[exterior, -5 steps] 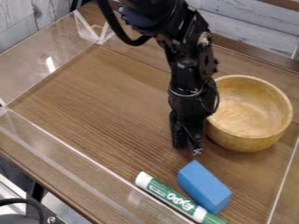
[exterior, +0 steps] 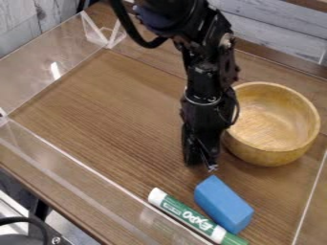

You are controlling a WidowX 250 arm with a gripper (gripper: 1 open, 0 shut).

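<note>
My black gripper (exterior: 201,153) reaches down from the top centre to low over the wooden table, just left of a tan wooden bowl (exterior: 274,122). Its tips are dark and blurred together; it looks shut, with nothing visible between them. A blue block (exterior: 224,205) lies below it at the front right, beside a white and green marker (exterior: 185,214) labelled "EXPO".
The left half of the table (exterior: 90,115) is bare. Clear plastic walls (exterior: 52,67) line its edges, and a dark cable shows at the lower left.
My gripper has shifted very slightly to the left. The bowl, block and marker have not visibly moved.
</note>
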